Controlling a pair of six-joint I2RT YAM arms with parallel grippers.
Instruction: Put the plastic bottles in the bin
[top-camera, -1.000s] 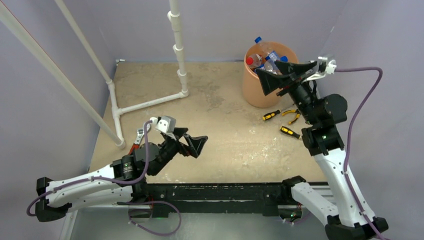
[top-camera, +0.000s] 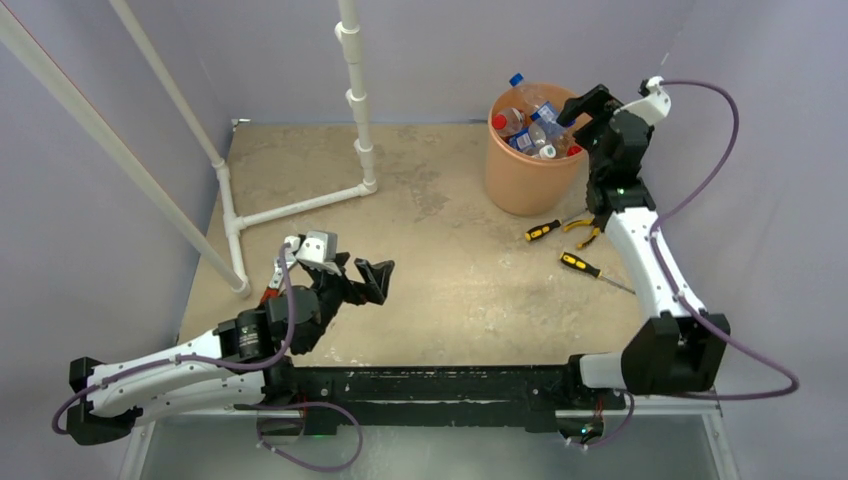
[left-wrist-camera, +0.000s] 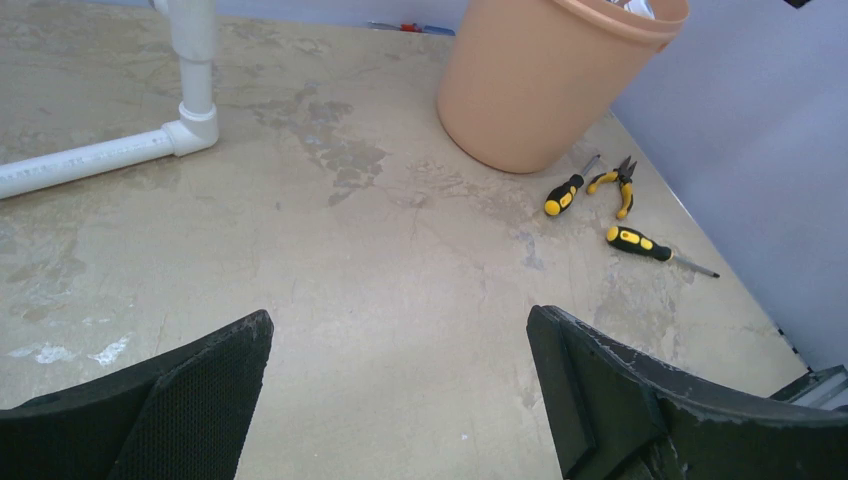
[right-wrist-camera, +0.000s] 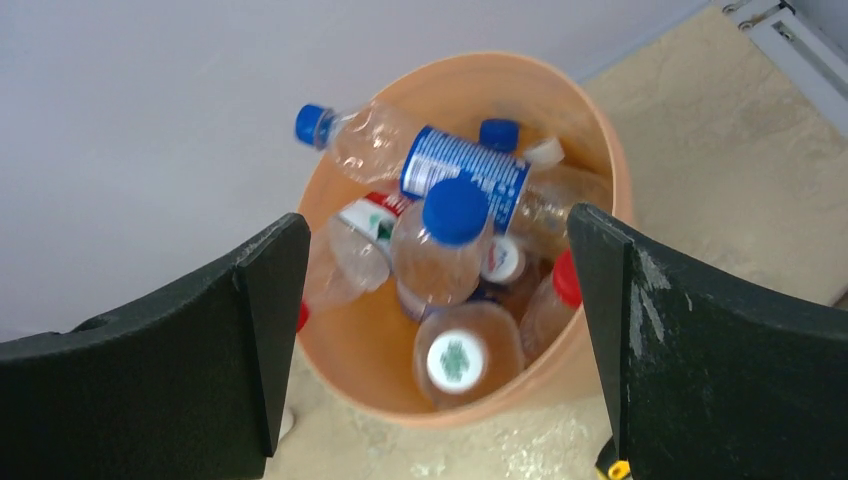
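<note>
The orange bin (top-camera: 532, 180) stands at the back right of the table, full of plastic bottles. One bottle with a blue label (right-wrist-camera: 465, 165) leans across the rim, its blue cap (right-wrist-camera: 313, 125) sticking out past the edge. Below it lie a blue-capped bottle (right-wrist-camera: 437, 260), a white-capped one (right-wrist-camera: 470, 355) and others with red caps. Over the bin's right side is my right gripper, open, with nothing held and the bottles in sight between its fingers. My left gripper hangs over the front left of the table, open and empty.
Two yellow-black screwdrivers (top-camera: 543, 230) (top-camera: 580, 264) and pliers (left-wrist-camera: 618, 185) lie right of and in front of the bin. White pipes (top-camera: 300, 204) frame the left back. A red-handled tool (top-camera: 271, 290) is partly behind the left arm. The table's middle is bare.
My right arm has moved back and to the right, its gripper now at the bin's right rim. The left gripper shifted left a little. The bottles look unmoved.
</note>
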